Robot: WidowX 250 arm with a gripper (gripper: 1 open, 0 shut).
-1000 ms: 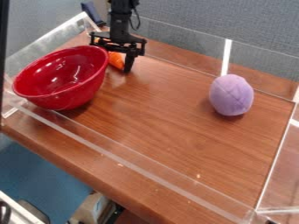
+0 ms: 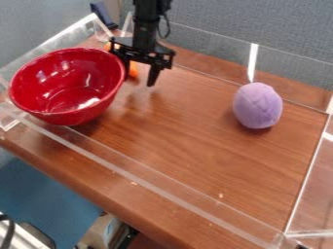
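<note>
A large red bowl (image 2: 58, 97) sits at the left of the wooden table. My black gripper (image 2: 140, 60) hangs just behind its right rim, at the back of the table. A small orange object (image 2: 130, 68) shows partly behind the gripper and bowl; whether the fingers hold it is unclear. A purple ball (image 2: 258, 105) lies on the right side.
The middle and front of the table (image 2: 182, 165) are clear. Clear plastic walls run along the table's edges, with a grey partition at the back.
My gripper has moved toward the front and slightly right. The orange object is now more hidden; the bowl appears slightly shifted.
</note>
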